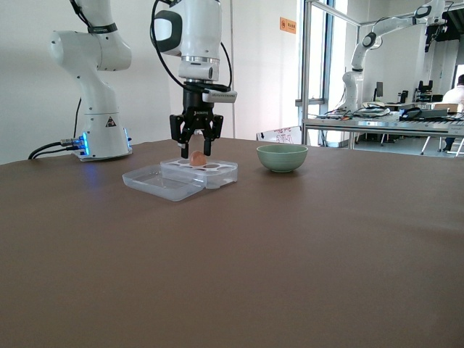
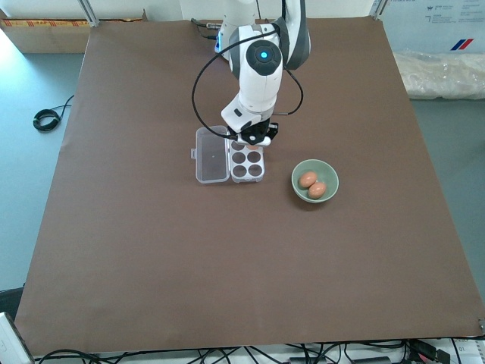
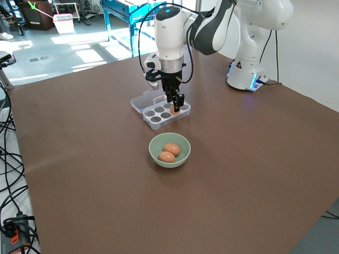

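A clear egg box (image 2: 248, 171) stands with its lid (image 2: 212, 155) folded flat to the left in the camera left view. One brown egg (image 1: 198, 159) sits in its tray, partly hidden. My gripper (image 1: 196, 148) hangs just over that egg, its black fingers apart, nothing seen held between them. A green bowl (image 3: 169, 160) beside the box holds two brown eggs (image 2: 308, 179).
The brown table (image 2: 242, 265) is clear across its front and sides. The arm's white base (image 1: 104, 145) stands at the back, with cables. Loose cables lie beyond the table's edges.
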